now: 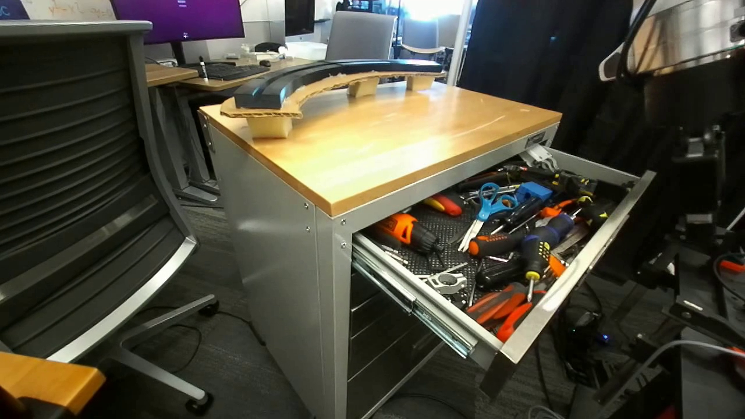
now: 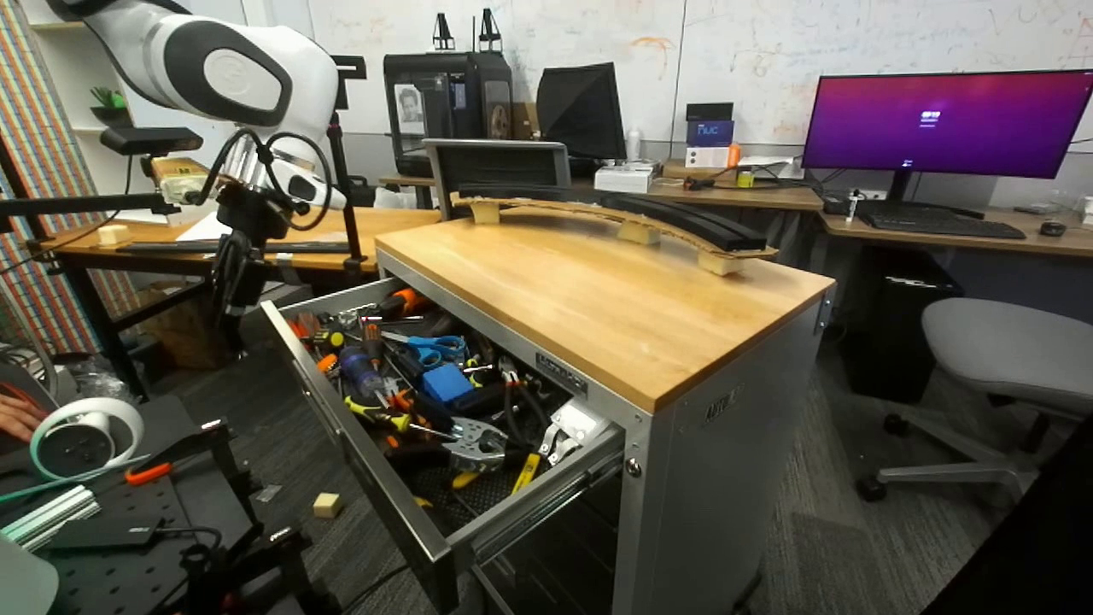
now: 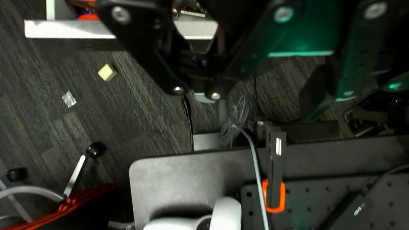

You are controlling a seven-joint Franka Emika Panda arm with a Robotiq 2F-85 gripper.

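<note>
The grey cabinet's top drawer (image 1: 579,269) is pulled out, full of hand tools. Inside lie blue-handled scissors (image 1: 489,206), an orange and black tool (image 1: 408,234), several screwdrivers, and a blue block (image 2: 447,383). My gripper (image 2: 237,287) hangs outside the drawer, near the far end of its front in exterior view 2. In the wrist view the dark fingers (image 3: 203,76) stand apart, with floor showing between them and nothing held. The drawer's front edge (image 3: 69,30) runs along the top there, partly hidden by the gripper.
A curved black piece on cardboard (image 1: 335,73) rests on blocks atop the wooden cabinet top (image 1: 391,143). Opposite the drawer stands a black pegboard table (image 2: 154,482) with a white headset-like device (image 2: 87,436). A small yellow block (image 3: 107,72) lies on the floor between.
</note>
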